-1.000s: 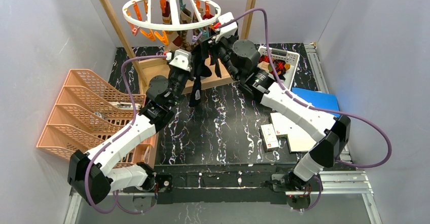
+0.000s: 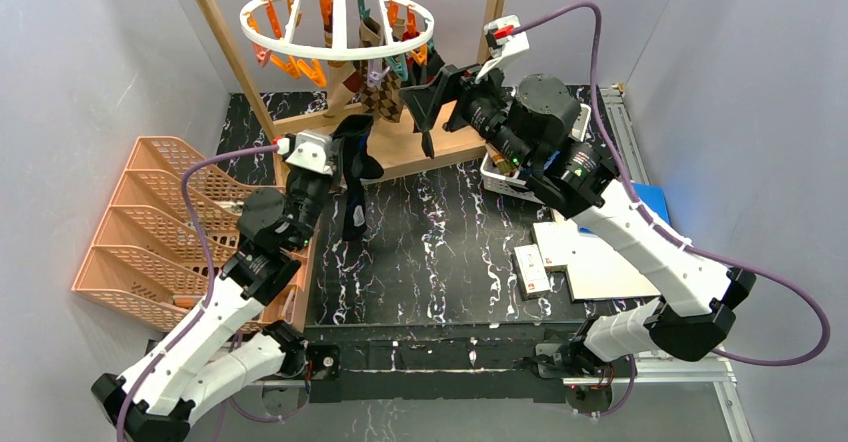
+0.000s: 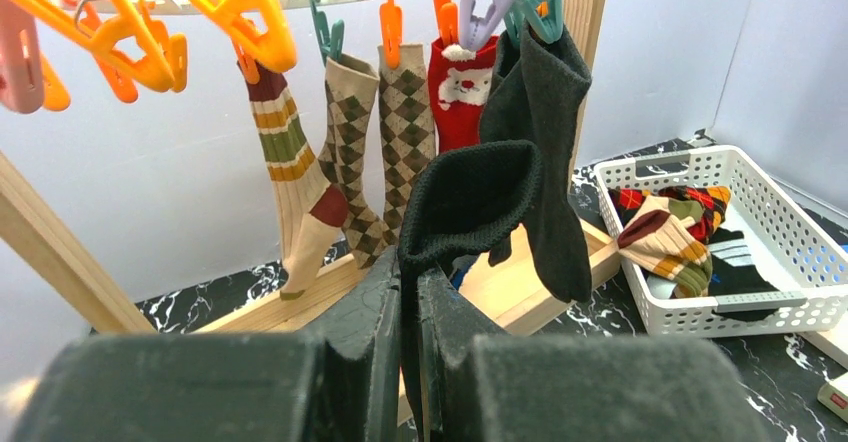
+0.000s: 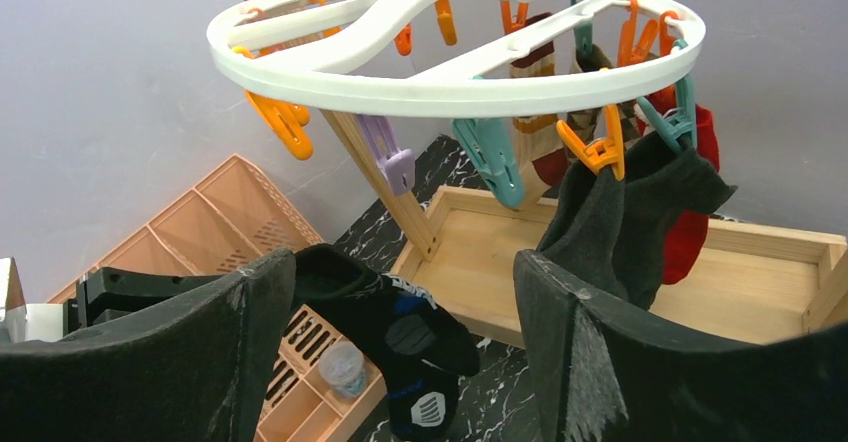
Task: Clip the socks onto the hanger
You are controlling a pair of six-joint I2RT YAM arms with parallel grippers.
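Note:
The white round hanger (image 4: 420, 94) hangs with several coloured clips around its rim. Below it, in the left wrist view, a patterned sock (image 3: 405, 112), a red sock (image 3: 463, 97) and a dark grey sock (image 3: 552, 142) hang from clips. A black sock (image 3: 480, 187) is pinched in my left gripper, its opening uppermost, clear of the clips. In the right wrist view that black sock (image 4: 395, 327) dangles beyond my right gripper, whose fingers stand apart with nothing between them. Two free clips, purple (image 4: 398, 169) and teal (image 4: 490, 162), hang above it.
A white basket (image 3: 690, 312) with more socks stands at the back right. The orange compartment tray (image 2: 150, 232) lies at the left, and the wooden frame (image 2: 232, 52) rises around the hanger. White boxes (image 2: 533, 272) lie right of the clear middle of the table.
Both arms have drawn apart: my left gripper moved left with the black sock, and my right gripper moved right, away from the sock.

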